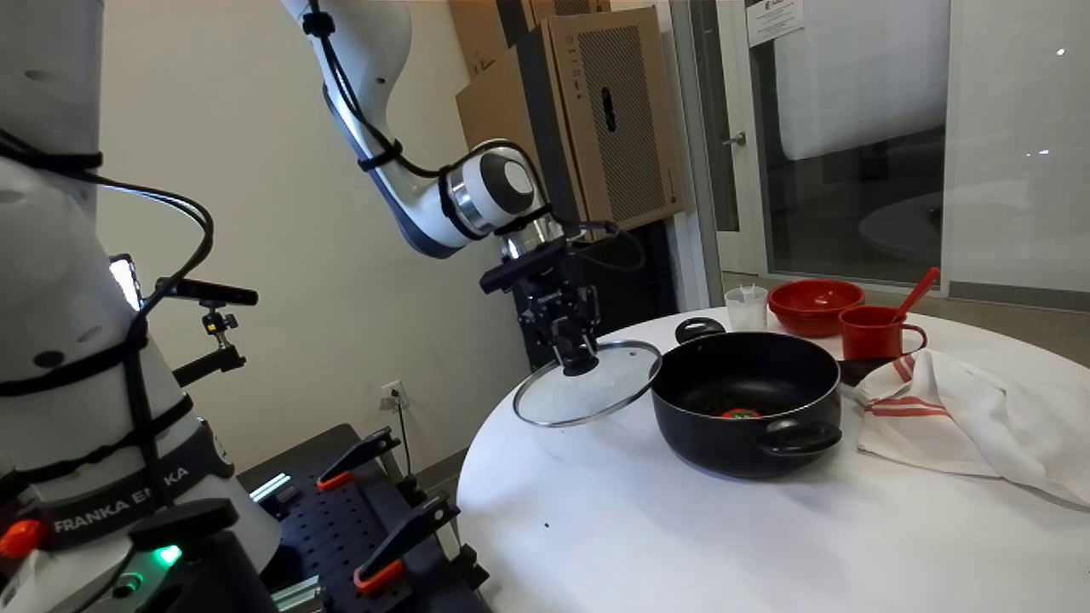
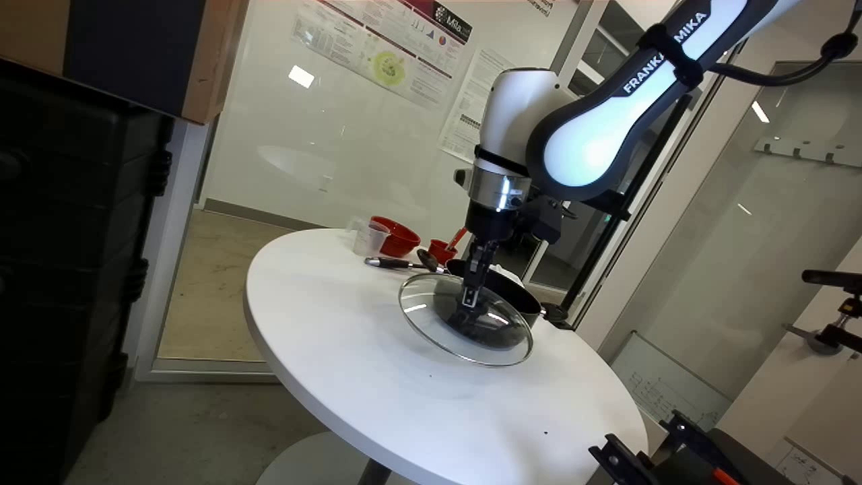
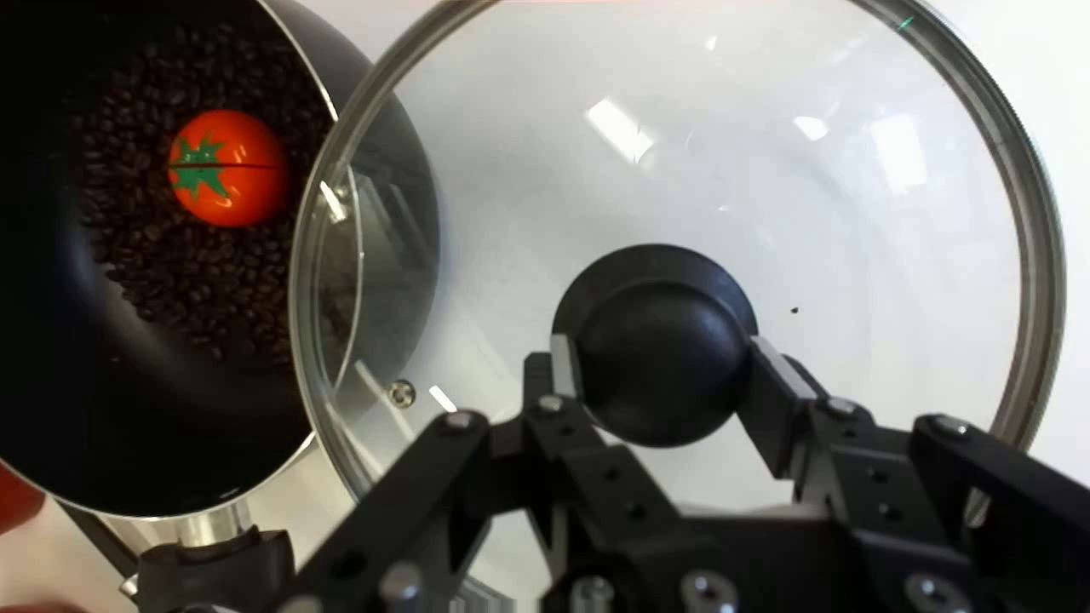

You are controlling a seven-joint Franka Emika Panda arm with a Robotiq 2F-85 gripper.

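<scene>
My gripper is shut on the black knob (image 3: 664,358) of a glass lid (image 3: 817,225) with a metal rim. In exterior view 1 the lid (image 1: 603,386) is tilted beside the black pot (image 1: 715,444), its right edge close to the pot's wall; whether they touch I cannot tell. The wrist view shows the lid's left edge overlapping the rim of the pot (image 3: 378,235) from above. Inside the open pot, a red toy tomato (image 3: 230,169) with a green leaf mark lies on dark coffee beans (image 3: 204,276).
Behind the pot are red bowls (image 1: 815,301), a clear cup (image 1: 747,308) and a red mug (image 1: 874,334) holding a red utensil. A white towel with red stripes (image 1: 971,419) lies right of the pot. The table's front (image 1: 654,541) is clear.
</scene>
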